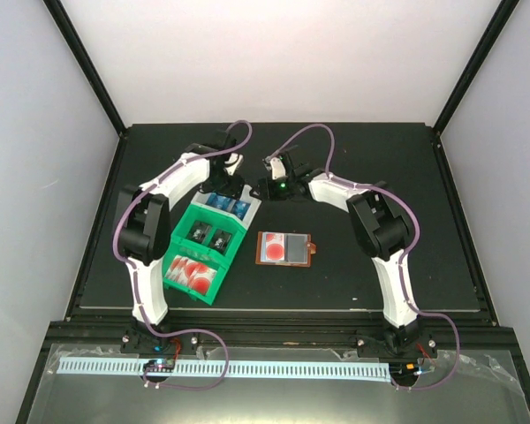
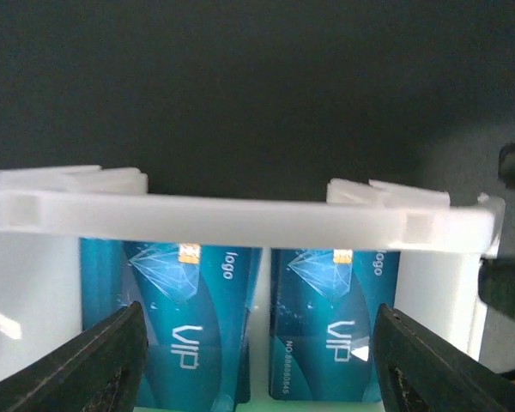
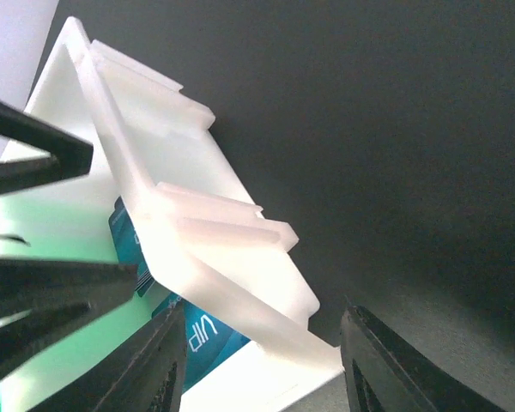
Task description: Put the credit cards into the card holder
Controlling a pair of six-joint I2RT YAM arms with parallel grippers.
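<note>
Blue VIP cards (image 2: 330,322) lie side by side in the white end section of a green rack (image 1: 214,228). Black cards (image 1: 209,237) fill its middle section and red-and-white cards (image 1: 190,274) its near one. My left gripper hangs over the blue cards, open and empty, its fingers spread apart. My right gripper stands open at the rack's far right corner; that white corner (image 3: 305,352) shows between its fingertips, contact unclear. A brown-edged card holder (image 1: 312,249) lies flat on the table, a red-and-white card (image 1: 274,248) in its left side.
A raised white bar (image 2: 232,221) crosses the rack's far end. Both grippers are close together there; the left one's fingers (image 3: 86,287) reach into the right wrist view. The black table (image 1: 371,287) is bare on the right and around the holder.
</note>
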